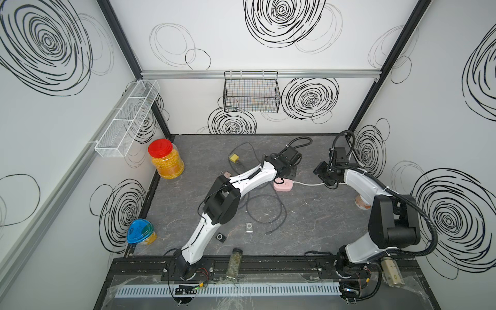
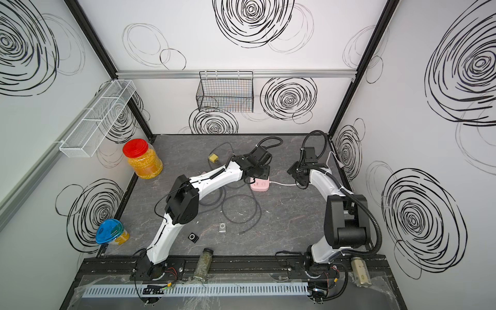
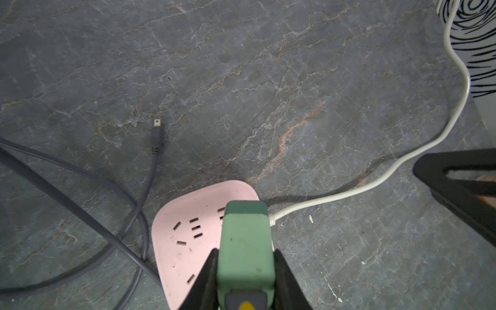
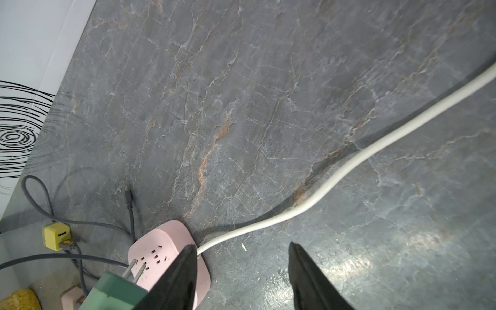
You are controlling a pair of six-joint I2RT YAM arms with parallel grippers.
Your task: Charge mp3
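Observation:
In the left wrist view my left gripper is shut on a green plug adapter (image 3: 245, 232), held over the pink power strip (image 3: 188, 227). The right wrist view shows the adapter's metal prongs (image 4: 138, 272) near the strip's socket face; I cannot tell whether they touch it. My right gripper stands part open above the table, to the strip's right, its fingers apart with nothing between them. Two small square players, one silver (image 1: 249, 227) and one black (image 1: 221, 237), lie at the front. A grey cable's small plug (image 3: 157, 137) rests behind the strip.
A yellow plug block (image 1: 234, 158) with cable lies at the back left. Grey cable loops (image 1: 281, 211) spread in front of the strip. A white cord (image 4: 330, 180) runs right from it. Jars with a red lid (image 1: 160, 148) and blue lid (image 1: 138, 231) stand left.

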